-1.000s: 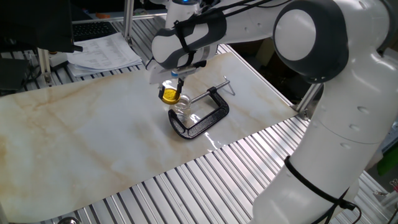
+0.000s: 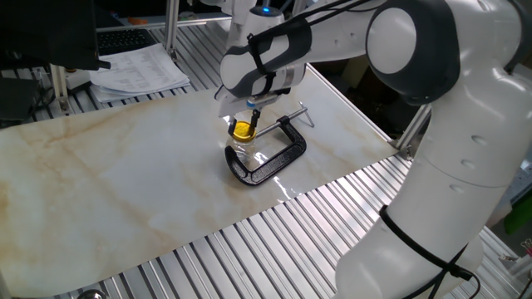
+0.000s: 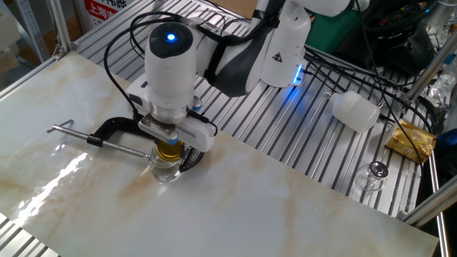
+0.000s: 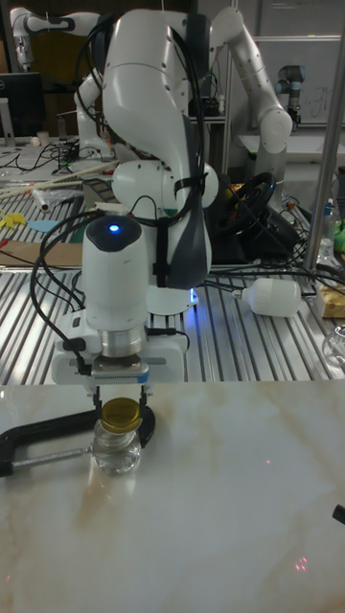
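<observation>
A yellow lid (image 2: 243, 130) sits between the two fingers of my gripper (image 2: 243, 133), which is shut on its sides. Directly under it stands a clear jar (image 2: 243, 152), upright on the marbled board. In exterior view 3 the lid (image 4: 121, 414) appears at the mouth of the jar (image 4: 117, 453), slightly tilted; whether it is fully seated cannot be told. A black C-clamp (image 2: 270, 168) lies around the jar, its screw rod (image 3: 114, 146) reaching to the jar's side in exterior view 2.
Bare marbled board (image 2: 108, 183) stretches away from the clamp. Papers (image 2: 141, 73) lie beyond its far edge. On the slatted metal table are a white bulb-like object (image 3: 355, 111), a small glass jar with a dark top (image 3: 373, 175) and a gold packet (image 3: 412, 140).
With the yellow lid between its fingers, my gripper has moved rightward in exterior view 1, from beside the jar's mouth to over it. Jar and clamp have stayed put.
</observation>
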